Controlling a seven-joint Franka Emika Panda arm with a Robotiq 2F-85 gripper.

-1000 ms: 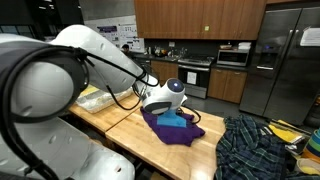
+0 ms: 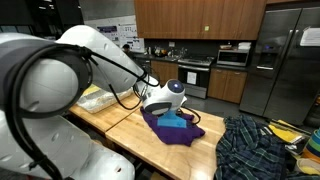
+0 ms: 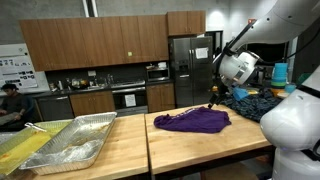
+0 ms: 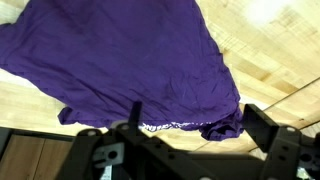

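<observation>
A purple cloth (image 4: 150, 55) lies spread and creased on the wooden table, its near edge bunched and showing a pale patterned strip. In the wrist view my gripper is open above this edge, its fingers wide apart with nothing held between them. The left fingertip appears over the cloth, the right one over bare wood just past the bunched corner. From exterior view 2, the cloth (image 3: 195, 120) lies flat below the arm, and a gap shows between them. In exterior view 1 the arm and a blue part hide some of the cloth (image 2: 178, 134).
A foil-like tray (image 3: 75, 142) and a yellow-green container (image 3: 28, 145) stand at the left in exterior view 2. Dark patterned fabric (image 2: 250, 148) is heaped at the right in exterior view 1. Bare tabletop (image 3: 170, 150) lies in front of the cloth.
</observation>
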